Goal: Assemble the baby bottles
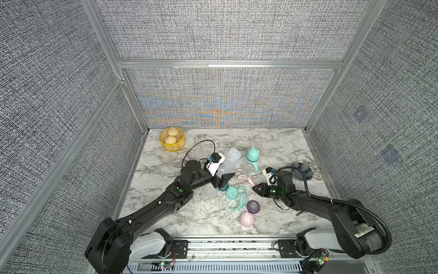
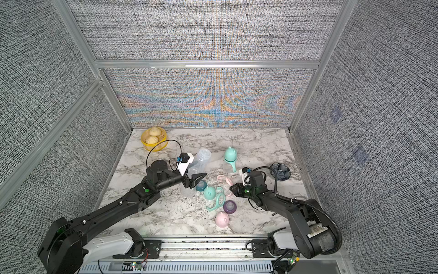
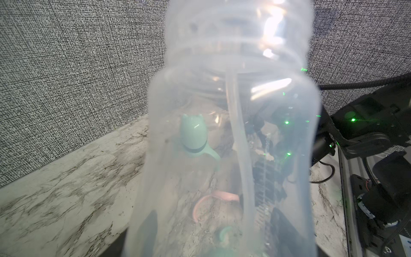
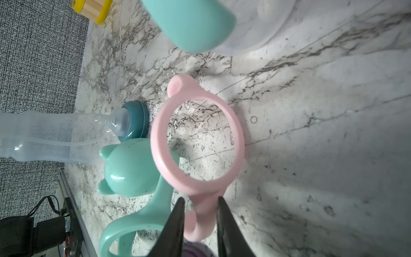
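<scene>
In the left wrist view a clear bottle [image 3: 227,171] with a straw inside fills the middle. My left gripper [image 1: 223,179] is around its lower part, fingers on both sides; how firmly they press is unclear, and its base is hidden in the top left view. My right gripper is shut on the pink handle ring [image 4: 197,184], its ring opening facing the right wrist camera. Teal-ringed teat [image 4: 134,120] and mint cap with ears [image 4: 130,169] lie beside the bottle. A mint handle [image 4: 158,205] lies nearer. Purple ring [image 1: 253,206] and pink cap [image 1: 246,219] sit toward the front.
Behind the grippers stands another bottle with mint cap and handle [image 1: 252,157]. A yellow basket of buns [image 1: 172,139] is at the back left. A dark round holder [image 1: 302,171] is on the right. The table's back middle is free.
</scene>
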